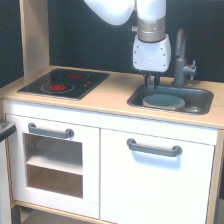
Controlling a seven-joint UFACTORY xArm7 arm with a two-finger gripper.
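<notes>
A teal round pot (164, 102) sits low in the dark sink basin (203, 103), so mostly its upper part shows. Straight above its left side, the white arm ends in my gripper (151, 82), with the dark fingers pointing down at the pot's rim. Whether the fingers touch the rim or have it between them is too small to make out.
A dark faucet (181, 62) rises behind the sink, close to the right of the arm. On the left of the wooden counter (116, 92) lies a black stovetop (64, 83) with red rings. The counter between them is clear.
</notes>
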